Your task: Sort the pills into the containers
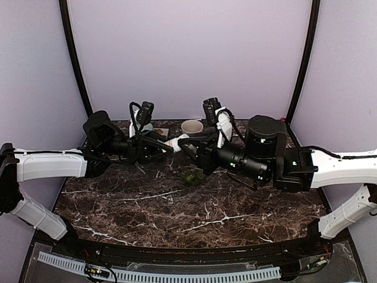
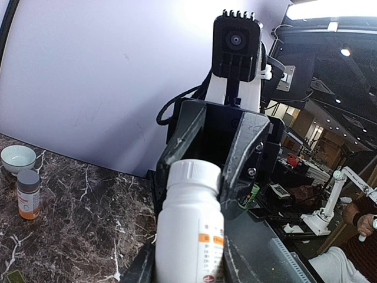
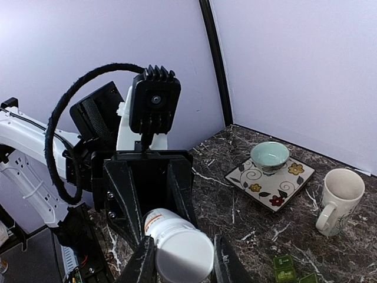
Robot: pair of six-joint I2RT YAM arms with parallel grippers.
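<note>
A white pill bottle (image 2: 189, 250) with orange print is held in the air between both arms. My left gripper (image 1: 169, 145) is shut on its body. From the other side, my right gripper (image 1: 184, 141) is shut on the white cap (image 3: 184, 256), which still sits on the bottle's neck. In the right wrist view, the cap fills the space between the near fingers. A green pill box (image 1: 191, 177) lies on the table below, and its compartments (image 3: 284, 268) are only partly in the right wrist view. Whether pills are inside the bottle is hidden.
A second bottle (image 2: 28, 194) with a grey cap stands near a white bowl (image 2: 17, 158). At the back are a teal bowl (image 3: 270, 154) on a flowered plate (image 3: 250, 190) and a white mug (image 3: 341, 197). The front of the marble table (image 1: 177, 221) is clear.
</note>
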